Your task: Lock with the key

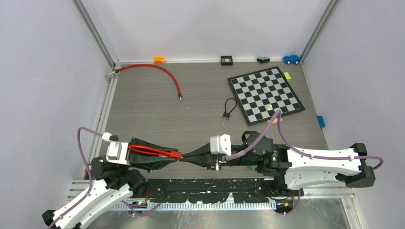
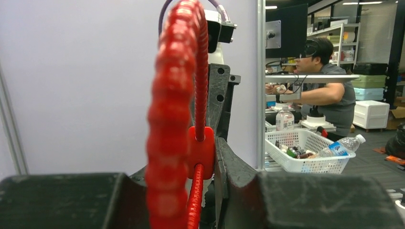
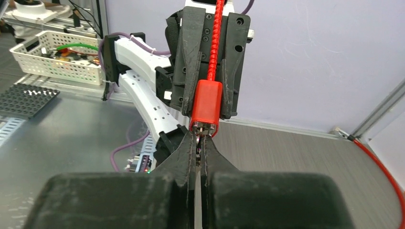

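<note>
A red cable lock (image 1: 175,155), with a red body and looped cable, sits at the tips of my left gripper (image 1: 168,156), its body (image 3: 206,100) upright between those fingers in the right wrist view. The left wrist view shows the red body (image 2: 203,152) behind the blurred cable; whether those fingers grip tightly is unclear. My right gripper (image 1: 185,157) meets it from the right, shut on the small metal key at the body's end (image 3: 199,140); the key is mostly hidden by the fingertips.
A checkerboard (image 1: 266,95), a black cable lock (image 1: 226,114), a small metal piece (image 1: 223,125) and a red hose (image 1: 169,74) lie on the table. Small toys (image 1: 291,59) line the back edge. The middle is largely clear.
</note>
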